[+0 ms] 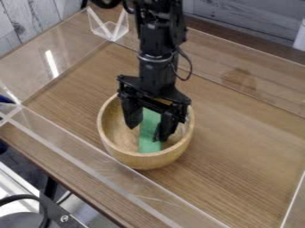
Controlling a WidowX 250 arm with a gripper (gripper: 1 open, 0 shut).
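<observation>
A black robot arm reaches down from the top centre to my gripper (152,111), which hangs open low over a round wooden bowl (127,153). Inside the bowl a green object (149,135) is partly hidden behind the gripper's dark fingers. I cannot tell whether the fingers touch it.
The wooden table (238,178) is clear to the right and left of the bowl. A clear plastic piece (107,25) stands at the back left. Dark cables lie at the lower left, past the table's edge.
</observation>
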